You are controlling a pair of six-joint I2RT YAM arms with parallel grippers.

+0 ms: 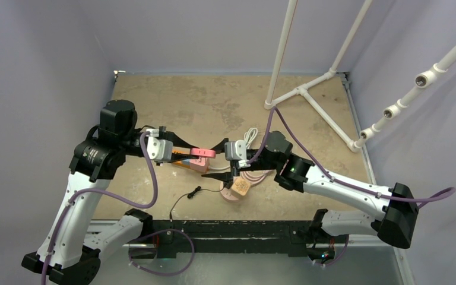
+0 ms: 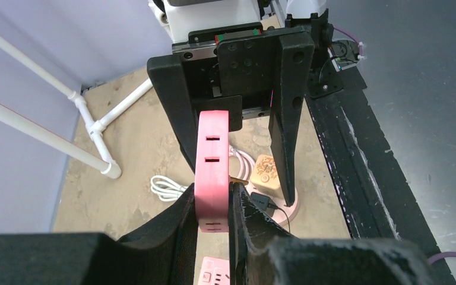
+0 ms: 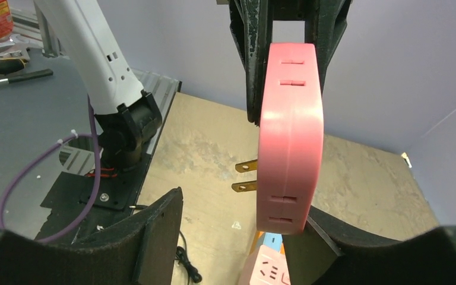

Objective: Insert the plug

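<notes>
A pink plug with two brass prongs is held in the air by my left gripper, shut on it. My right gripper stands open beside the plug; in the right wrist view the plug's long face is close in front of its fingers. Below, a pink power strip lies on the board, partly hidden by the plug and grippers.
A wooden block on a pink round base, coiled cables and a thin black cable lie on the board. A white pipe frame stands at the back right. The board's back area is clear.
</notes>
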